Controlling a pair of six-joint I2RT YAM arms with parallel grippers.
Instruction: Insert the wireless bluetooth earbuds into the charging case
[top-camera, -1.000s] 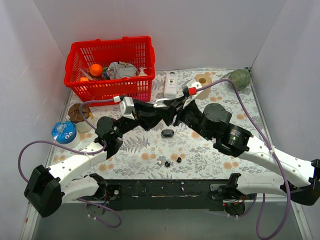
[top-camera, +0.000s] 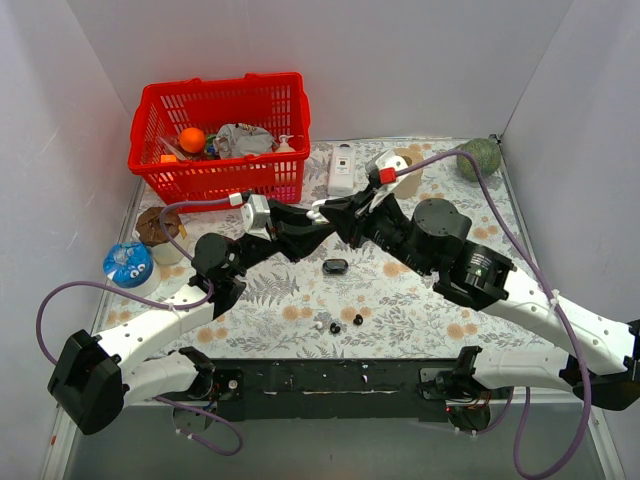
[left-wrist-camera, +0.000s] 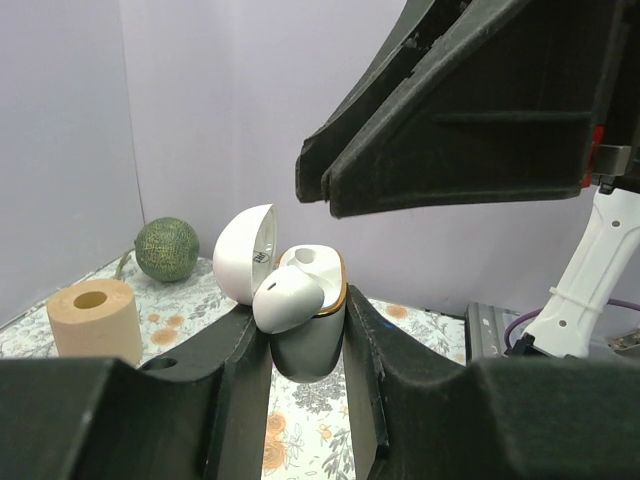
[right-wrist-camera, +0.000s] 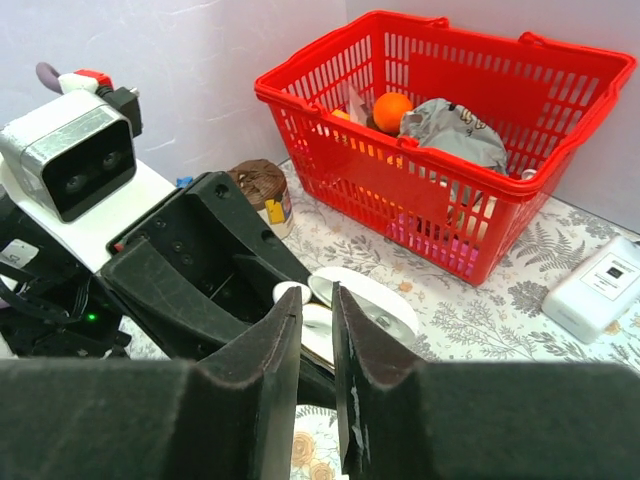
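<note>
My left gripper is shut on the white charging case (left-wrist-camera: 310, 350), held above the table with its lid (left-wrist-camera: 245, 252) raised. A white earbud (left-wrist-camera: 288, 298) rests at the case's near side, partly standing out; whether it is fully seated cannot be told. Just above the case in the left wrist view is my right gripper. Its fingers are close together with a narrow gap, and the white case shows through it in the right wrist view. In the right wrist view, the case lid (right-wrist-camera: 365, 302) appears behind the right gripper. A small white piece (top-camera: 318, 325) lies on the table.
A black case (top-camera: 335, 266) and two small black pieces, one of them an earbud-like bit (top-camera: 358, 319), lie on the table. The red basket (top-camera: 220, 185) stands back left, with a white box (top-camera: 341, 170) right of it. Free table surrounds the black case.
In the top view, my right gripper drew slightly away to the right from the case. The left arm has stayed in place.
</note>
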